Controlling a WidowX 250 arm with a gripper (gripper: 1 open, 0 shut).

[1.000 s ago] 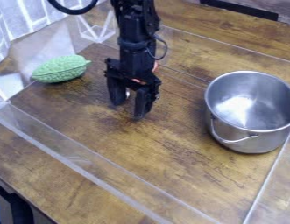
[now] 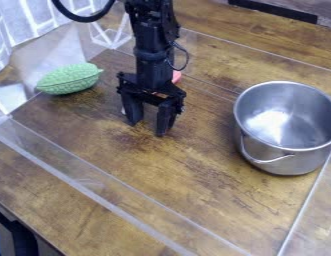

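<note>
My black gripper [image 2: 150,112] is down at the middle of the wooden table, in the camera view; it is open, with nothing held between its fingers. A small pink item [image 2: 177,76] shows partly behind it. A green, textured, leaf-shaped object [image 2: 69,80] lies to the left, and a large silver pot [image 2: 283,124] stands to the right, apart from the gripper.
A clear plastic rail [image 2: 74,180] runs across the lower left of the table [image 2: 154,200]. The front and the back right of the table are clear. A white cloth or curtain [image 2: 21,30] is at the back left.
My gripper has shifted slightly and turned, and more of the pink item shows behind it now. The pot and the green object have not moved.
</note>
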